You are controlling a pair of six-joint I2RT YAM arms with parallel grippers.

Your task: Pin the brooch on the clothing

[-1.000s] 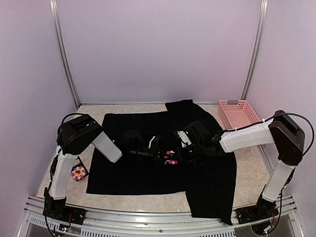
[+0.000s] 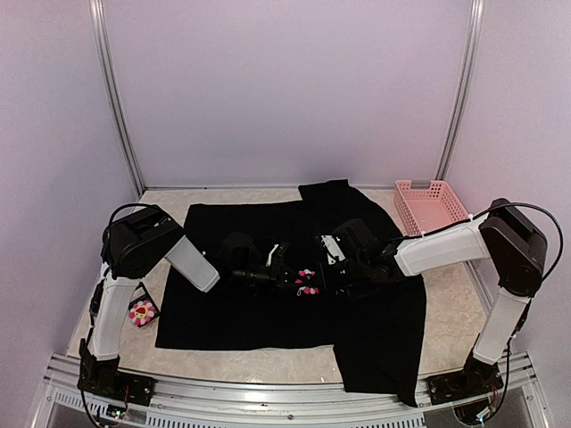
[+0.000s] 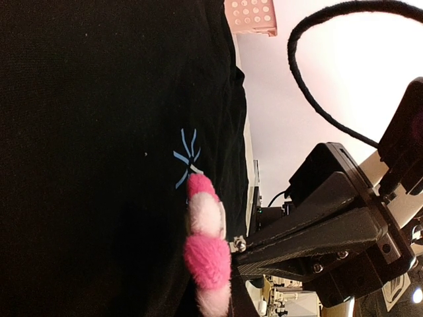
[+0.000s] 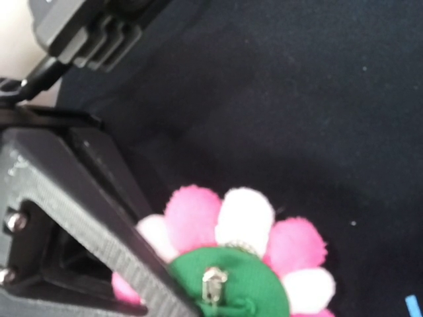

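Note:
The brooch (image 2: 308, 290), a plush flower with pink and white petals, stays above the black clothing (image 2: 241, 321). My left gripper (image 2: 293, 282) is shut on it. In the right wrist view the brooch (image 4: 231, 271) turns its green back and metal clasp toward the camera, and a finger of the left gripper crosses its lower left. The brooch (image 3: 208, 264) appears edge-on in the left wrist view. There my right gripper reaches in from the right, shut, its tips beside the metal clasp. Whether the tips touch the clasp is hard to tell.
Blue marks (image 3: 190, 158) show on the cloth near the brooch. A second flower brooch (image 2: 142, 312) lies in a dark tray at the left. The pink basket (image 2: 430, 209) stands at the back right. The cloth's front left part is clear.
The brooch's lower petals and the right arm have shifted very slightly to the left over the last second. My left arm is nearly still.

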